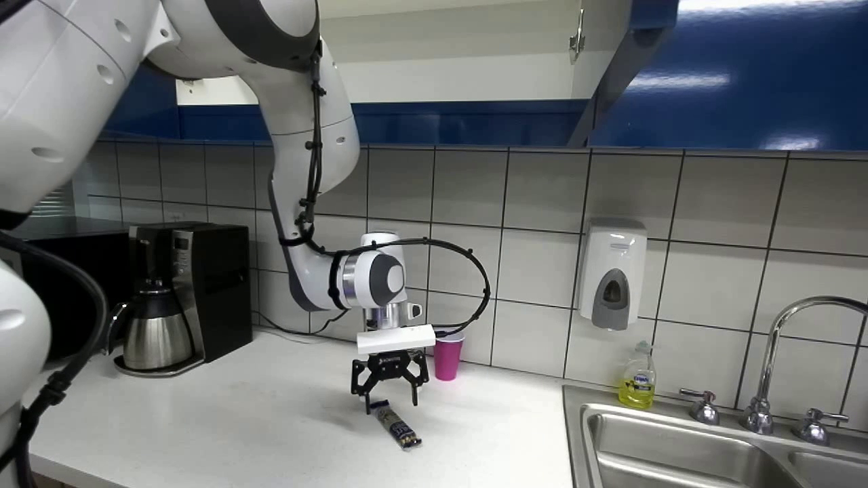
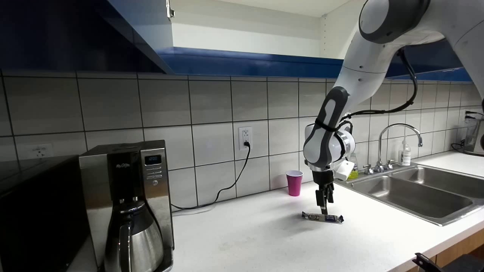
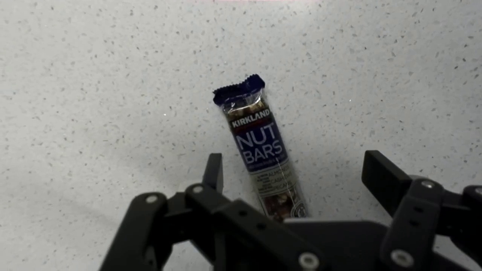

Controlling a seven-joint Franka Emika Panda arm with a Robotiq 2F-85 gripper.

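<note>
A wrapped nut bar (image 3: 264,151) with a dark blue label lies flat on the white counter (image 1: 268,415). In the wrist view it slants between my two fingers, touching neither; its lower end is hidden behind the gripper body. My gripper (image 1: 391,400) points down above the bar's far end, open and empty. From the other side, the nut bar (image 2: 323,218) shows under the fingertips (image 2: 324,210), which look close to it; the exact height is hard to tell.
A pink cup (image 1: 447,358) stands behind the gripper near the tiled wall. The sink (image 1: 675,455) with its faucet lies to the right, a soap bottle (image 1: 638,379) at its edge. A coffee maker (image 1: 187,297) is at the left. Counter around the bar is clear.
</note>
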